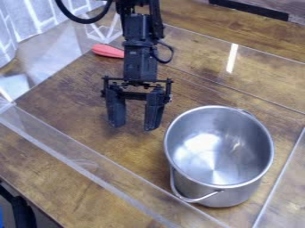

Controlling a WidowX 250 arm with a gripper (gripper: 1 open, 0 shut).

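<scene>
The black gripper (pixel 135 112) hangs low over the wooden surface, its two fingers spread apart with nothing visible between them. To its right stands an empty steel pot (pixel 217 147) with its handle hanging down at the front. A red object (pixel 107 51) lies behind the arm toward the back left, partly hidden by it.
Clear plastic walls (pixel 84 165) border the wooden work surface (pixel 84 107). Bare wood lies left of the gripper and behind the pot.
</scene>
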